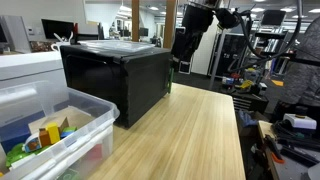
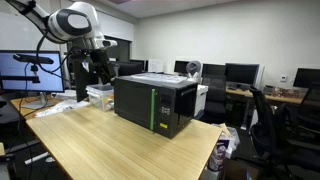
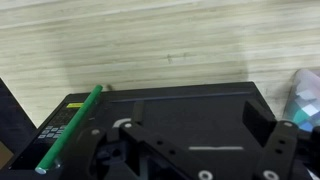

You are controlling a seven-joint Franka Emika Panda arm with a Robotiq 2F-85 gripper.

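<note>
My gripper is high over the black microwave, its two fingers wide apart and nothing visible between them. In the wrist view, the microwave's green handle lies to the left, beside the control panel. Exterior view 2 shows the microwave on the table with its door facing the open tabletop and the green handle upright; the door looks shut. From exterior view 1, the gripper hangs above and in front of the microwave, touching nothing.
A clear plastic bin holding colourful blocks and other items stands beside the microwave. Flat whitish items lie on the microwave's top. The wooden table is bare in front of it. An office chair stands beyond the table.
</note>
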